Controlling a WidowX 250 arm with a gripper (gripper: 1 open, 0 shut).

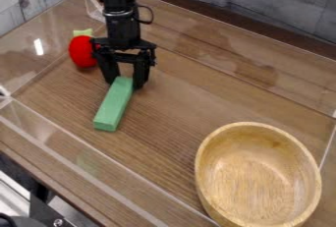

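Note:
My gripper [125, 62], black, hangs in the upper left of the camera view, low over the far end of a green bar-shaped block [114, 108] lying on the wooden table. Its fingers are dark and small, so whether they are open or shut on the block cannot be made out. A red round object [82, 52] lies just left of the gripper, with a small light green piece [86, 32] behind it.
A large yellow bowl [257, 172] takes up the lower right of the table [237, 64]. The middle and upper right are clear. Walls stand along the back.

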